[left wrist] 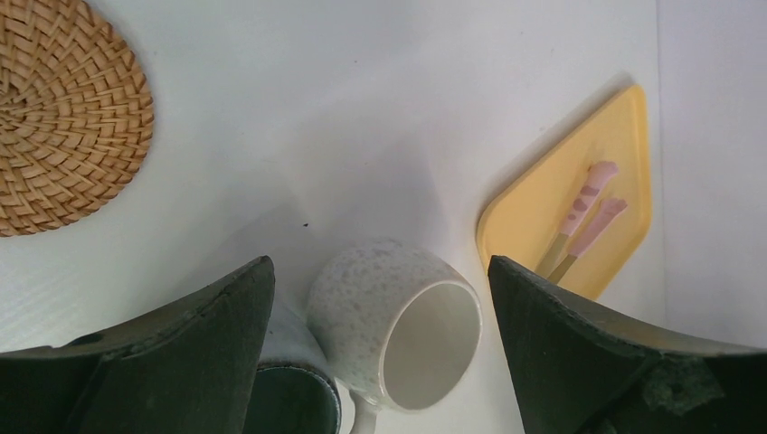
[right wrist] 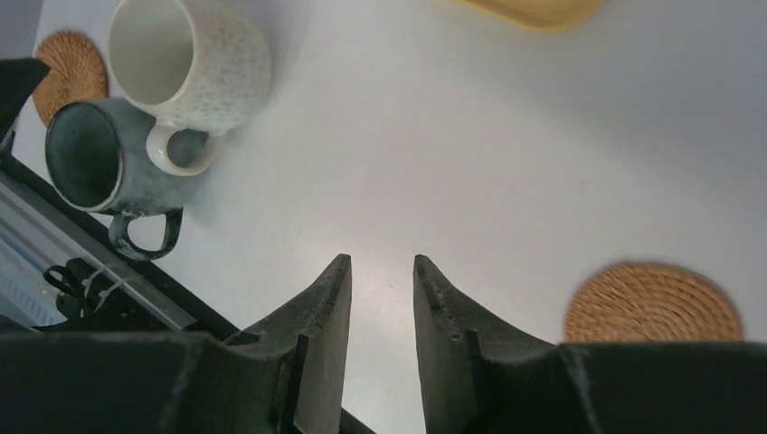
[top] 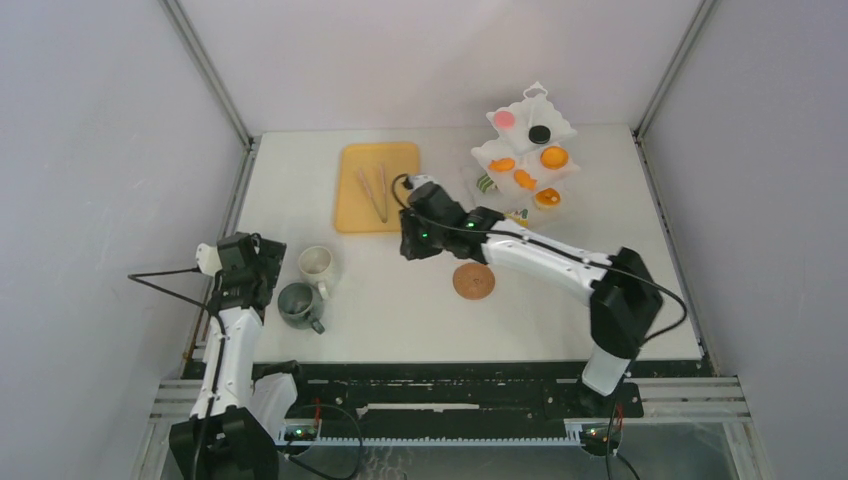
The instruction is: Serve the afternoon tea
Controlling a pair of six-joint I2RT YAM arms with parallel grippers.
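A white mug [top: 316, 262] and a dark grey-green mug [top: 298, 298] stand side by side on the table's left part. A yellow tray [top: 350, 210] holds two pink-handled utensils [left wrist: 592, 217]. My left gripper is open above a woven coaster [left wrist: 72, 136], with both mugs below it. My right gripper [top: 412, 240] hangs over the middle, in front of the tray; in the right wrist view its fingers [right wrist: 307, 353] are slightly apart with nothing between. Another round coaster [top: 473, 281] lies at middle right, blurred in the right wrist view.
A white tiered stand [top: 520, 150] with cakes and sweets is at the back right, other food pieces beneath it. The front middle of the table is clear.
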